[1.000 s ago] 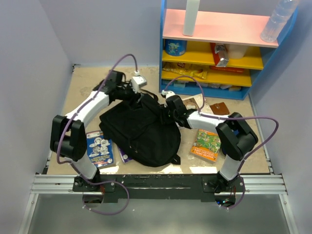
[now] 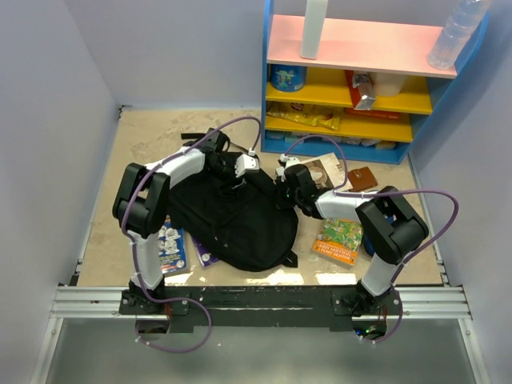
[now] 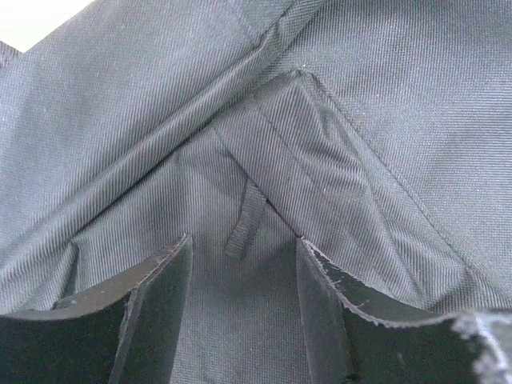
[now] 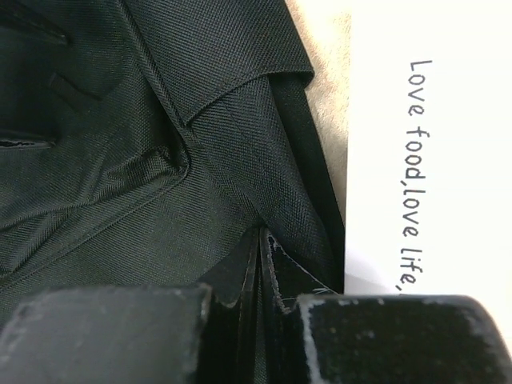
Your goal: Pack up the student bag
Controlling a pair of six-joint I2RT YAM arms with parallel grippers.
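The black bag (image 2: 236, 228) lies flat in the middle of the floor, its fabric folded with a seam and small tab in the left wrist view. My left gripper is part open, low over that cloth near the upper part of the bag, with its fingers apart and only fabric beneath or between them. My right gripper is shut at the bag's right edge, pressed into the fabric; whether cloth is pinched in it is hard to tell. A white page reading "Love food, love life" (image 4: 424, 184) lies beside it.
A blue shelf (image 2: 360, 124) with snacks and bottles stands at the back right. Books lie under and left of the bag (image 2: 170, 248); an orange-green book (image 2: 338, 240) and a brown wallet (image 2: 362, 178) lie to the right. The back left floor is fairly clear.
My left gripper has moved right and down onto the bag's upper part. My right gripper has shifted slightly right along the bag's edge.
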